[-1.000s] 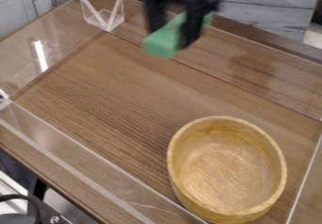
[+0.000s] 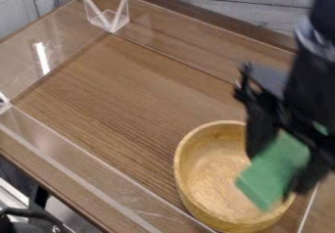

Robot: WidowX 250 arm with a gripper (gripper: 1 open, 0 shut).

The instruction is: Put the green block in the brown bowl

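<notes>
The green block (image 2: 268,174) is held by my dark gripper (image 2: 275,144), which is blurred and fills the right side of the view. In the image the block overlaps the right part of the brown bowl (image 2: 195,168). It appears to hang over the bowl; its exact height cannot be told. The gripper is shut on the block, though its fingertips are partly blurred. My arm hides the bowl's upper right rim.
A clear plastic piece (image 2: 108,15) stands at the far left of the wooden table (image 2: 124,100). The middle of the table is bare. Dark cables (image 2: 29,215) lie past the table's front left edge.
My gripper has come from the back of the table toward the camera and to the right, carrying the green block over the bowl. The bowl has stayed in place.
</notes>
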